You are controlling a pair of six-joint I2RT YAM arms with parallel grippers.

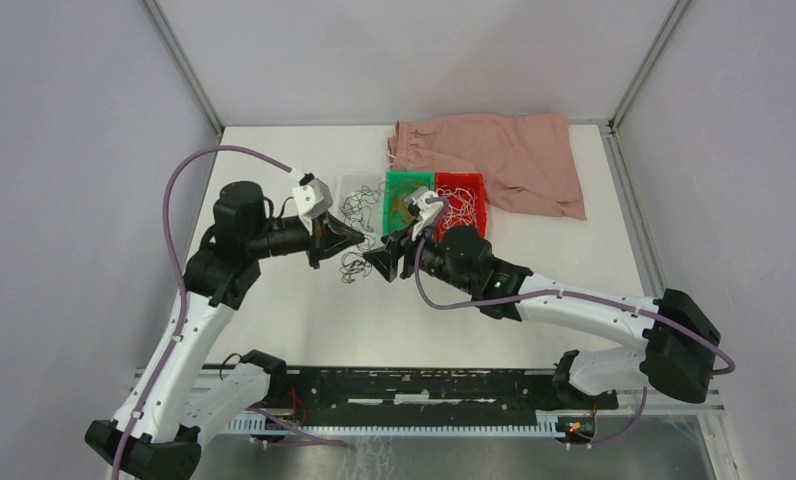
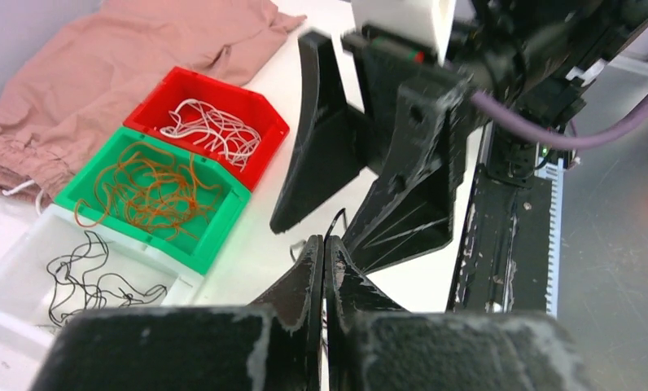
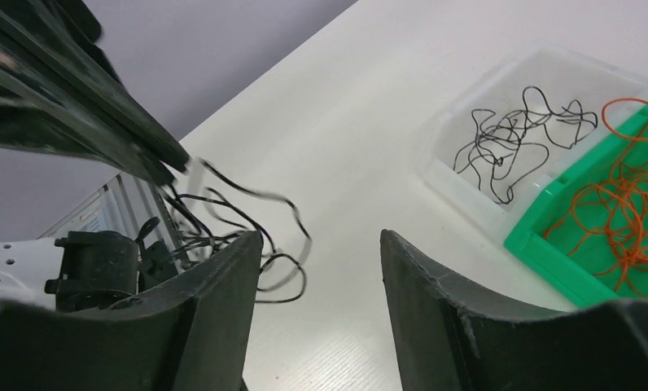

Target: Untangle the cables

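My left gripper [image 1: 359, 238] is shut on a tangled black cable [image 1: 355, 266], which hangs below it. In the left wrist view the cable rises between the closed fingertips. My right gripper [image 1: 382, 262] faces it just to the right, fingers apart; in the right wrist view the dangling loops [image 3: 268, 261] lie beside and beyond its left finger, partly blurred.
A white box [image 2: 19, 285] with black cables, a green box [image 2: 215, 244] with orange cables and a red box [image 2: 268, 142] with white cables stand behind the grippers. A pink cloth [image 1: 504, 160] lies at the back right.
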